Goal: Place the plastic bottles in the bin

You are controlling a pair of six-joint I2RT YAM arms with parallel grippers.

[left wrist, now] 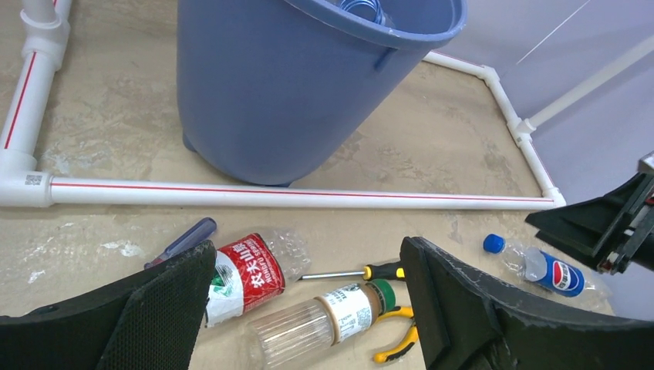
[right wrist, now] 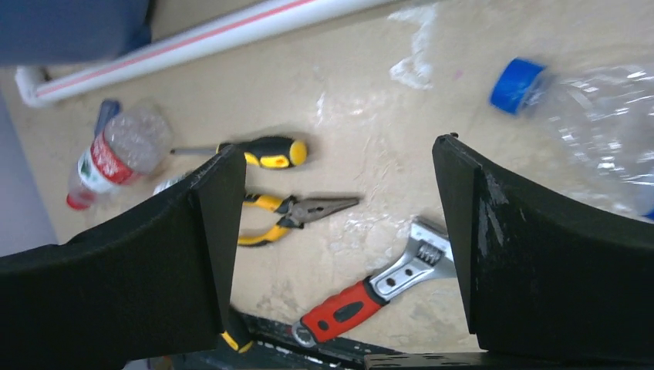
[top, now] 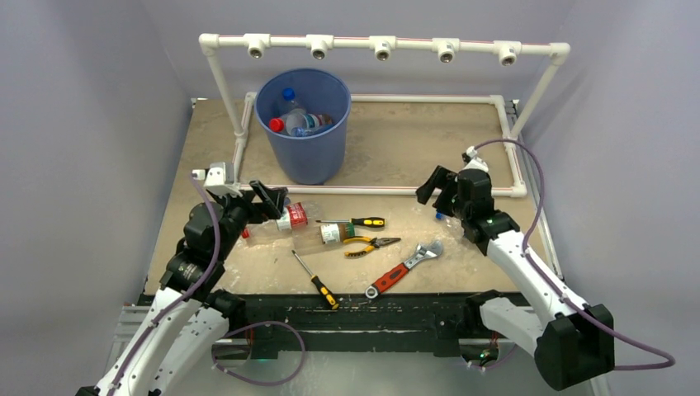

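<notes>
My left gripper (top: pixel 266 202) is open above a red-labelled bottle (left wrist: pixel 254 271). A green-lidded bottle (left wrist: pixel 308 331) lies beside it. My right gripper (top: pixel 436 183) is open, empty, over the bench's right side. A blue-capped Pepsi bottle lies there, mostly hidden by the arm in the top view and seen at right in the right wrist view. The blue bin (top: pixel 299 154) stands at the back, holding several bottles.
Three screwdrivers (top: pixel 367 222), one of them blue-handled, yellow pliers (top: pixel 363 247) and a red-handled adjustable wrench (top: pixel 394 275) lie among the bottles. A white pipe frame (top: pixel 380 190) surrounds the bin. The back right floor inside it is clear.
</notes>
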